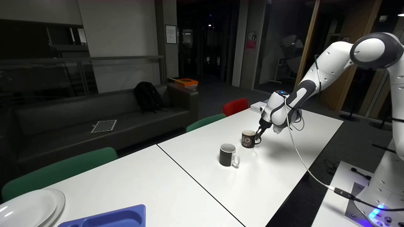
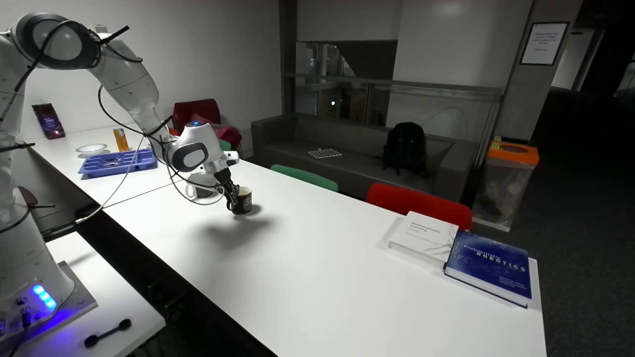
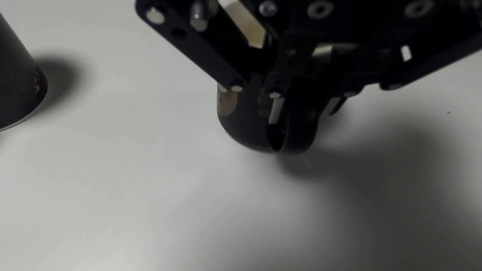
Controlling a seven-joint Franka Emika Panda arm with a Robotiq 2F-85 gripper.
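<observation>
A dark mug with a pale inside and a printed front stands upright on the white table. My gripper is at its handle side, pointing down, with the fingers part open. In the wrist view, the light-edged fingers lie on either side of the dark handle; whether they touch it cannot be made out. The second mug, dark outside with a white handle, stands nearby, closer to the table seam. Part of it shows at the left of the wrist view.
A blue tray and white plates are on the other side of the seam. Two books lie at the table's opposite end. Between the dark mug and the books the table is clear.
</observation>
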